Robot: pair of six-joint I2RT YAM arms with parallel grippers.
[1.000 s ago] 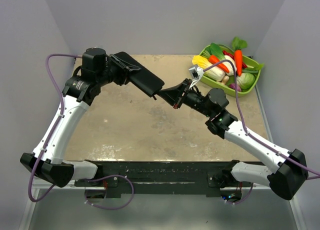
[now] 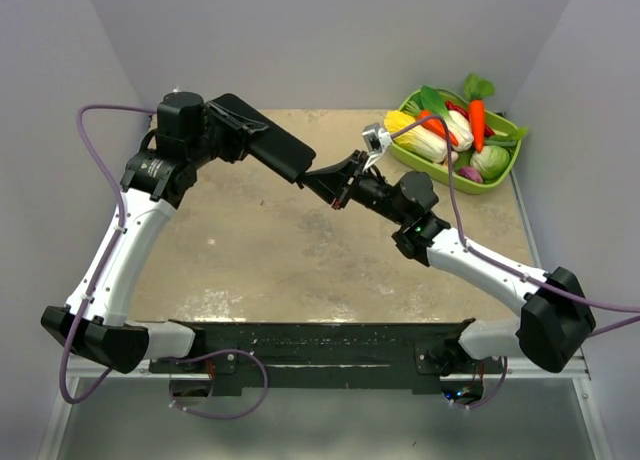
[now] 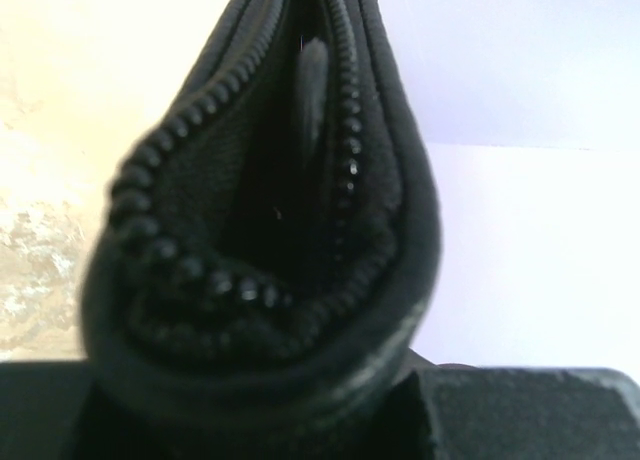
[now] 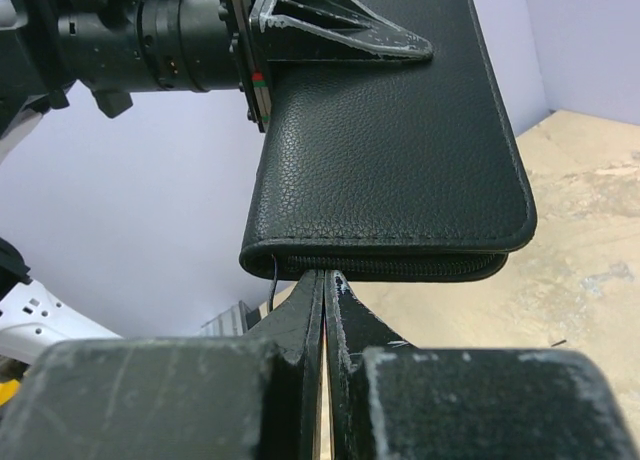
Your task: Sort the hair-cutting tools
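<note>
A black leather zip case point(image 2: 270, 140) is held up in the air, my left gripper point(image 2: 238, 130) shut on one end of it. The left wrist view looks along its open zipper point(image 3: 350, 140) into a dark interior; what it holds is unclear. In the right wrist view the case's closed-looking leather face point(image 4: 390, 150) fills the upper middle. My right gripper point(image 2: 308, 178) is shut at the case's lower edge, its fingertips point(image 4: 335, 290) at the zipper side; whether they pinch any thin part is hard to tell.
A green basket point(image 2: 412, 160) of vegetables sits at the back right of the table point(image 2: 300, 260). The rest of the tabletop is clear, with walls on three sides.
Both arms and the case have shifted slightly to the left in the top view. The right gripper stays at the case's lower edge.
</note>
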